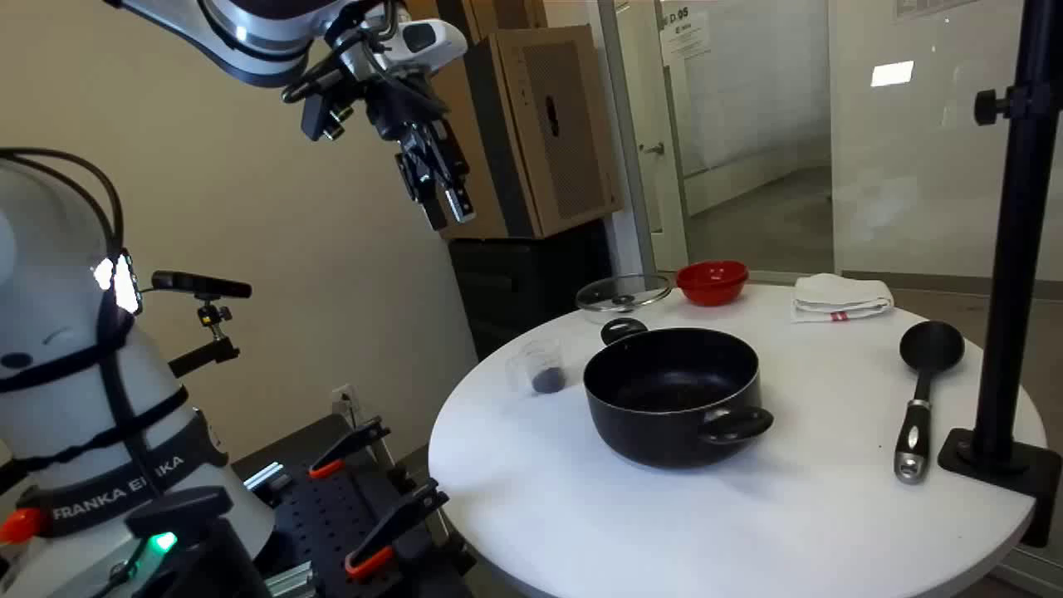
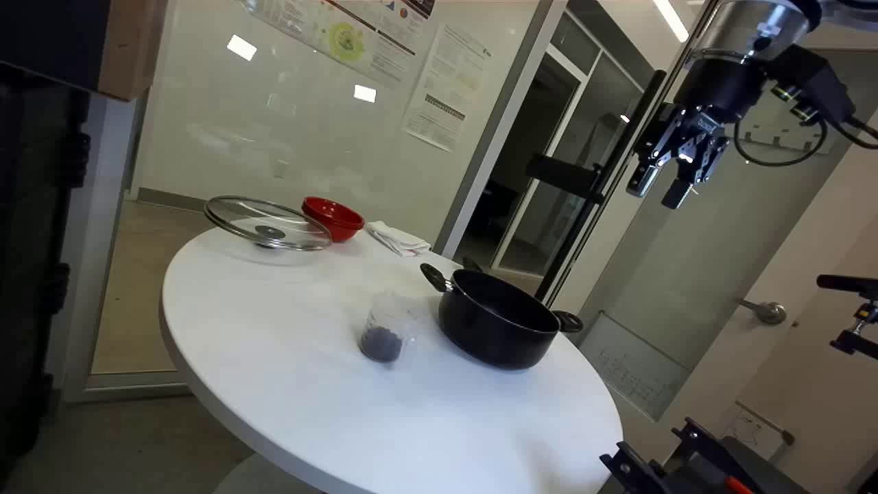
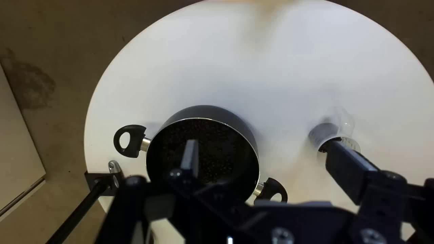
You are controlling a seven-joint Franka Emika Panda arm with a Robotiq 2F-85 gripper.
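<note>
High above the table and clear of everything on it, my gripper [image 1: 448,214] hangs open, its fingers apart and nothing between them. A black two-handled pot [image 1: 678,438] stands uncovered on the round white table [image 1: 638,528]. From above, the pot's dark inside [image 3: 211,150] shows small specks; whether these are contents or its coating I cannot tell. Beside the pot is a clear cup [image 2: 383,329] with dark contents low in it. In the wrist view one finger overlaps the pot, and the other partly covers the cup [image 3: 327,132].
Toward the back are a glass lid [image 1: 624,294], a red bowl [image 1: 712,284] and a folded white towel [image 1: 843,297]. A black ladle [image 1: 922,389] lies near a black post [image 1: 1001,299] clamped at the edge. The table's front is bare.
</note>
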